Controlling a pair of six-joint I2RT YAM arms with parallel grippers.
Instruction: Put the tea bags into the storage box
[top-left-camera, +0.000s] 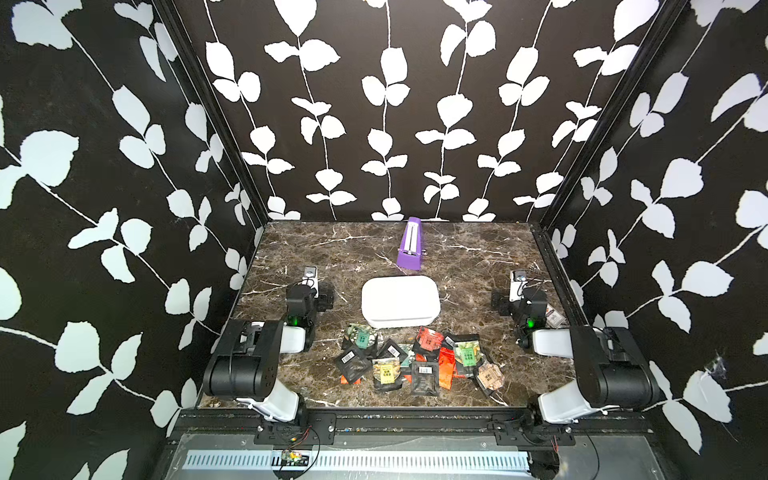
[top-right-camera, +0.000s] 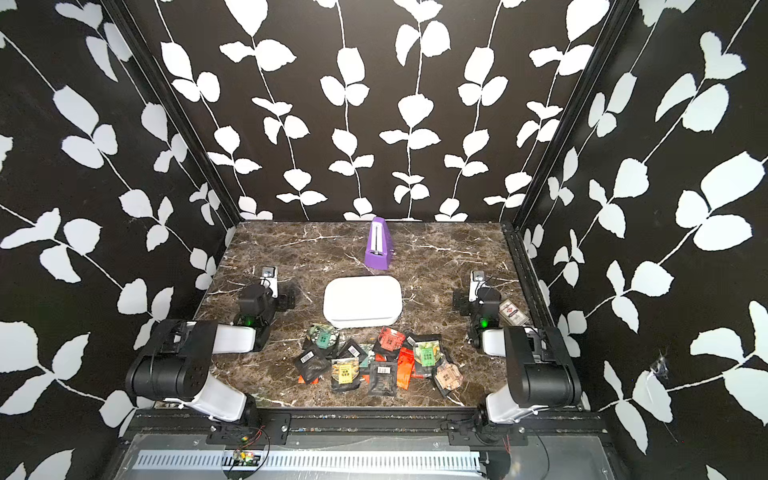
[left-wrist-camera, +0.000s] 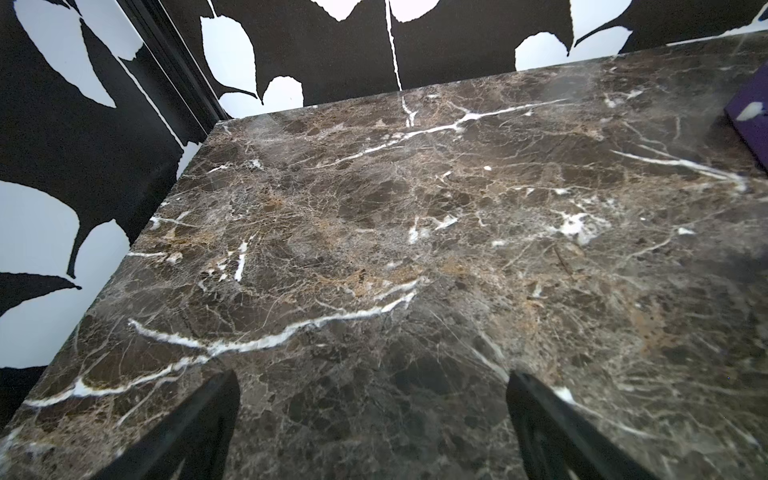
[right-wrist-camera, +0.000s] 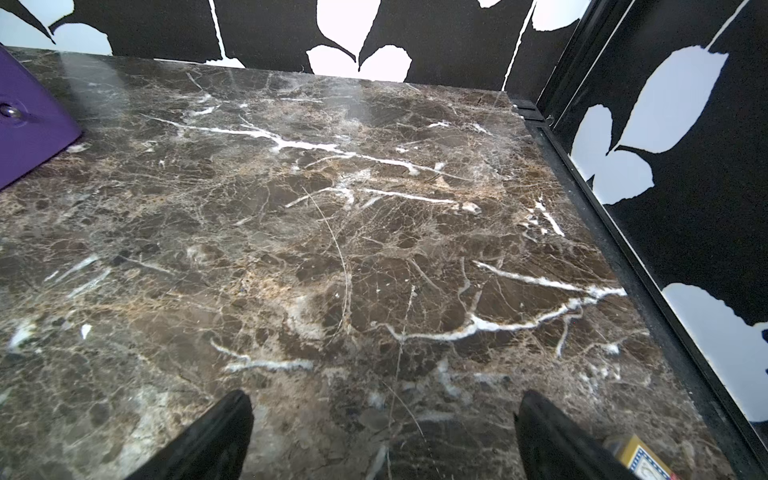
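A pile of tea bags in black, green, yellow, red and orange packets (top-left-camera: 427, 341) (top-right-camera: 344, 371) lies on the front middle of the marble table. Just behind them is a white storage box (top-left-camera: 400, 297) (top-right-camera: 362, 297); whether it has a lid on is hard to tell. My left gripper hovers at the table's left side, open and empty, facing the back. My right gripper is at the right side, likewise open with nothing between its fingers.
A purple metronome-like object (top-left-camera: 409, 244) stands at the back middle. A small boxed item (top-right-camera: 513, 313) lies beside the right arm near the table's right edge. The back corners of the table (top-left-camera: 304, 244) are clear. Patterned walls enclose three sides.
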